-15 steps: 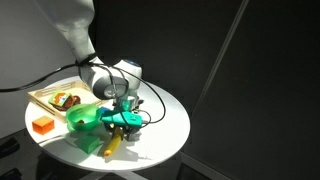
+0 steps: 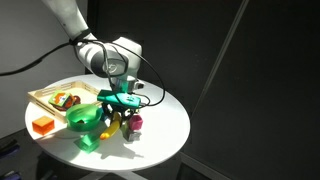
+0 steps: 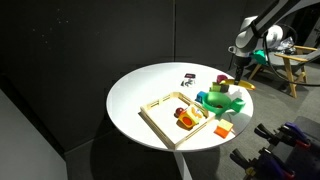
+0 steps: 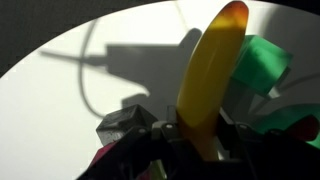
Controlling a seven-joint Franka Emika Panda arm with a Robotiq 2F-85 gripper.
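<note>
A yellow banana with a reddish tip [image 4: 213, 65] is clamped in my gripper, which is shut on it. In the wrist view it points up and slightly right, away from the fingers. From the first exterior view, the banana [image 2: 110, 130] hangs under the gripper [image 2: 118, 116], just right of a green bowl [image 2: 84, 119]. In the second exterior view the banana [image 3: 242, 84] is at the table's right end, above the green block [image 3: 237, 105].
A wooden tray [image 3: 160, 122] holds colourful toy food. An orange block [image 2: 43, 125] stands near the table's edge. A dark grey block [image 4: 121, 122] and a pink-red object [image 2: 135, 123] lie close to the gripper. The table's right side is otherwise bare.
The gripper has risen and shifted left with the banana in it, toward the green bowl. More of the pink-red object now shows.
</note>
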